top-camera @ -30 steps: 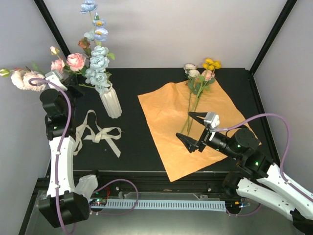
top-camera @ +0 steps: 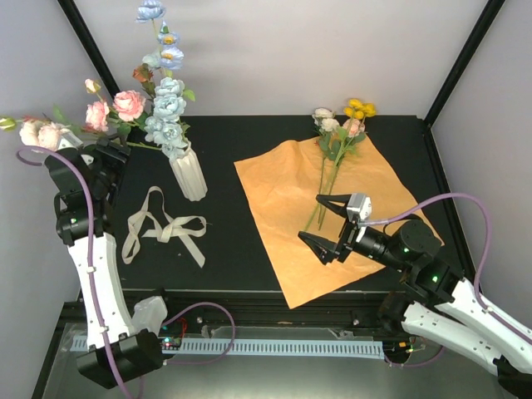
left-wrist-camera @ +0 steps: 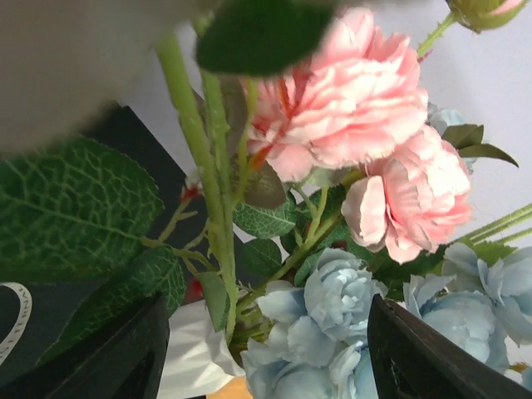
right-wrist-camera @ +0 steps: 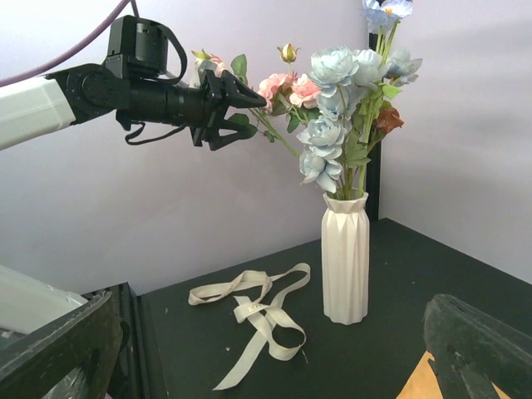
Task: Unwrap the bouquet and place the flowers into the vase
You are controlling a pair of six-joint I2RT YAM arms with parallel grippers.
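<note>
A white ribbed vase (top-camera: 189,174) (right-wrist-camera: 345,266) holds blue, pink and cream flowers (top-camera: 166,106) (left-wrist-camera: 391,195) at the back left. My left gripper is open among the bouquet's left side, with leaves and stems in front of it in the left wrist view. My right gripper (top-camera: 320,224) stands open over the orange paper (top-camera: 283,258), where several loose flowers (top-camera: 341,141) with white, peach and yellow heads lie. Whether its fingers touch those stems cannot be told from the top view; the right wrist view shows nothing between them.
A cream ribbon (top-camera: 166,229) (right-wrist-camera: 266,320) lies loosely on the black table (top-camera: 224,141), left of the paper and in front of the vase. Walls and black frame bars bound the back and sides.
My left arm and gripper have shifted slightly left over the last second. The vase, flowers and ribbon look unchanged; the right arm moved very slightly.
</note>
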